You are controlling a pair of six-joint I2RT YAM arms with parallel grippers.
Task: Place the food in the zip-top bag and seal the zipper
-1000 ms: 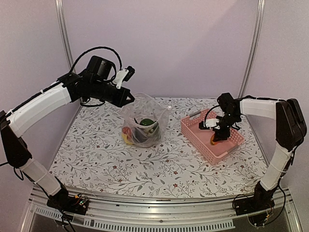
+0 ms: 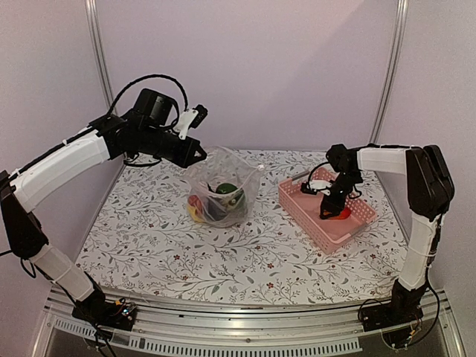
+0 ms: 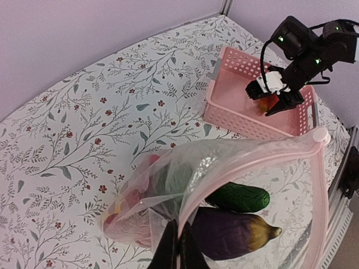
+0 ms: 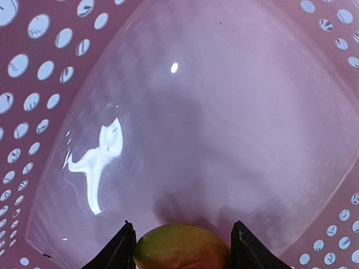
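Observation:
The clear zip top bag (image 2: pixel 253 195) stands mid-table with its mouth open. Through its film show a dark green vegetable (image 3: pixel 238 197), an eggplant (image 3: pixel 233 232) and reddish-yellow food at the lower left. My left gripper is shut on the bag's rim, pulling up its left edge. Over in the pink basket (image 2: pixel 306 223), my right gripper (image 2: pixel 325 201) reaches down to a red-green fruit (image 4: pixel 182 247). The right fingers (image 4: pixel 247 242) stand apart on either side of this fruit, close to its skin; whether they press on it is unclear.
The basket's perforated walls surround the right gripper, and its visible floor (image 4: pixel 224 129) is bare around the fruit. Patterned tabletop (image 2: pixel 186 268) lies clear in front of the bag and between bag and basket.
The right arm has shifted left and down within the basket, bringing its fingers to the fruit. In the top view the left arm and the bag look almost unchanged.

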